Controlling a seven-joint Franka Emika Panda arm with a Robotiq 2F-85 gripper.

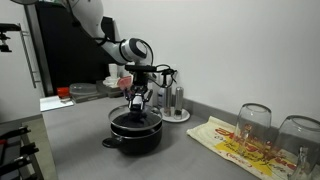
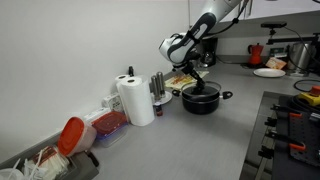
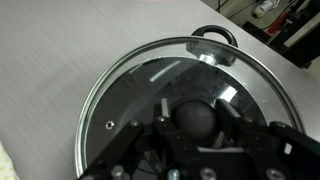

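A black pot (image 1: 134,139) stands on the grey table, its side handle (image 3: 214,35) showing past the glass in the wrist view. Over its top is a glass lid (image 3: 120,105) with a metal rim and a round black knob (image 3: 194,120). My gripper is shut on that knob, one finger at each side. In exterior view 2 the arm comes down onto the lid (image 2: 201,90) from above. The lid looks level and at the pot's rim; whether it rests fully on it I cannot tell.
A patterned cloth (image 1: 236,147) and upturned glass jars (image 1: 255,122) lie to the right. Bottles (image 1: 178,101) stand on a white plate behind the pot. A paper towel roll (image 2: 137,101) is in exterior view 2. Table in front is clear.
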